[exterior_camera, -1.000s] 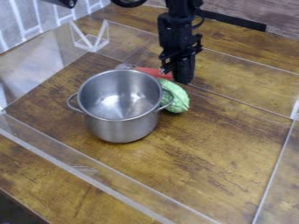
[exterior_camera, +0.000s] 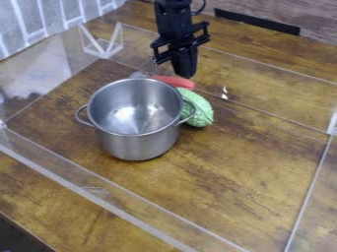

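A steel pot with two handles stands left of centre on the wooden table, empty inside as far as shows. Right behind it lie a green cabbage-like item and a red elongated item, partly hidden by the pot. My black gripper is above and behind the red item at the top of the view, apparently shut, with nothing visible between its small, dark fingers.
The wooden table is clear to the right and in front. Transparent panels edge the area at left and right.
My gripper has moved up and to the left, away from the green item, uncovering more of the red item. The pot and both items look unmoved.
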